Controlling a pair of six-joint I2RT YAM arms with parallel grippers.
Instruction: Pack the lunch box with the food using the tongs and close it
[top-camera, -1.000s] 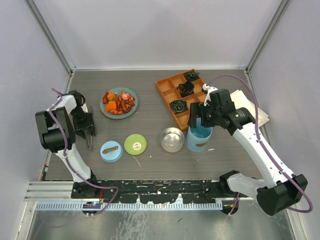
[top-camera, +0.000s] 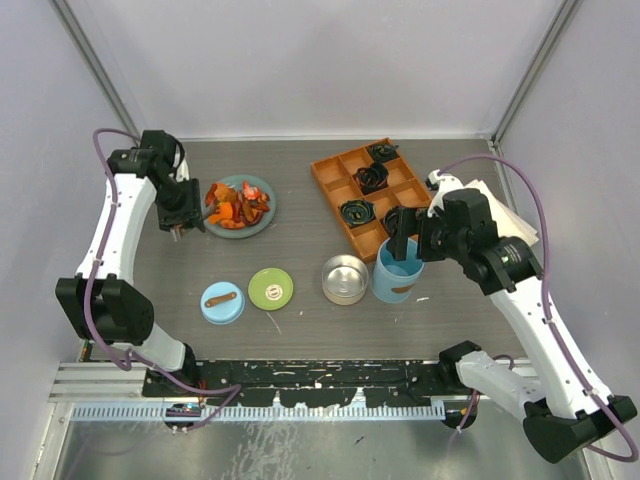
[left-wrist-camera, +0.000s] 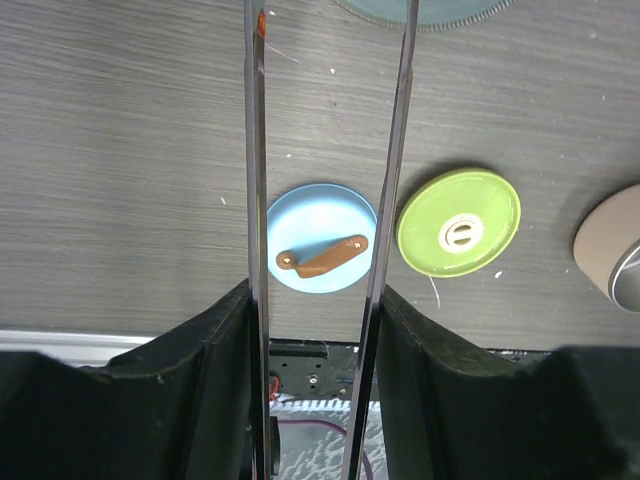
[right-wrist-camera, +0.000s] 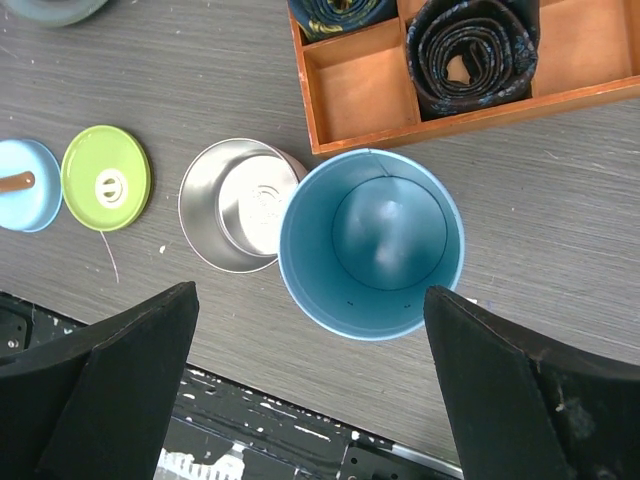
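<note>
My left gripper (top-camera: 190, 215), with long metal tongs, hangs at the left edge of the food plate (top-camera: 243, 229), which holds sausages, orange pieces and red bits. In the left wrist view its tongs stand apart with the blue lid showing between them, and with a small orange bit visible behind one tip. My right gripper (top-camera: 410, 230) stands open above the blue container (right-wrist-camera: 390, 240). The steel container (top-camera: 345, 280), blue lid (left-wrist-camera: 320, 215) and green lid (top-camera: 270, 288) lie along the front.
An orange compartment tray (top-camera: 335, 190) with dark rolled items sits at the back right, pale sheets (top-camera: 500, 215) beside it. Bare table surrounds the lids and lies at the front right.
My left arm has risen and moved toward the back and right, up to the food plate. My right arm has shifted slightly right.
</note>
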